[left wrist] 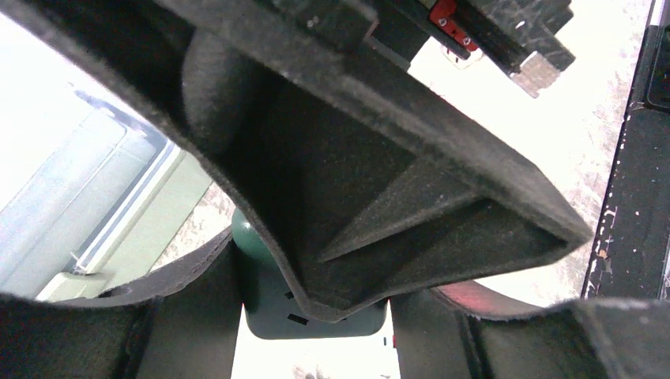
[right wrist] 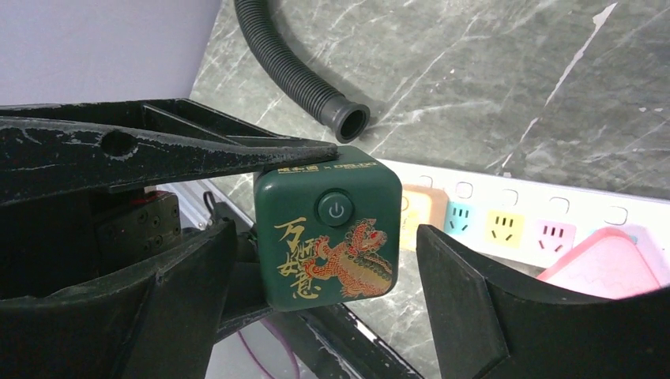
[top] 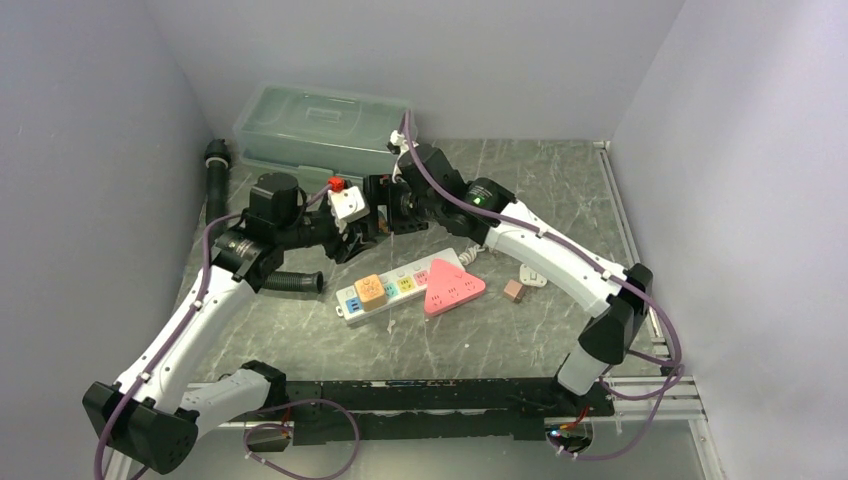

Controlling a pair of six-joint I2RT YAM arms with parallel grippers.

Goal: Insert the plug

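Observation:
A dark green cube-shaped plug [right wrist: 332, 260] with a power mark and a gold-and-red dragon print fills the middle of the right wrist view. My left gripper is shut on it, one finger [right wrist: 197, 154] lying along its top edge. The right gripper stands open around the same plug, with a narrow gap on either side. One black finger of the right gripper cuts across the left wrist view, hiding much of the plug [left wrist: 265, 304]. The white power strip [top: 437, 263] with coloured sockets lies on the table just below both grippers.
An orange cube [top: 371, 291] sits on the strip's left end and a pink triangular socket block [top: 452, 288] by its right. A brown block [top: 514, 291] and a white adapter [top: 533, 275] lie further right. Behind the arms stands a clear bin [top: 320, 120].

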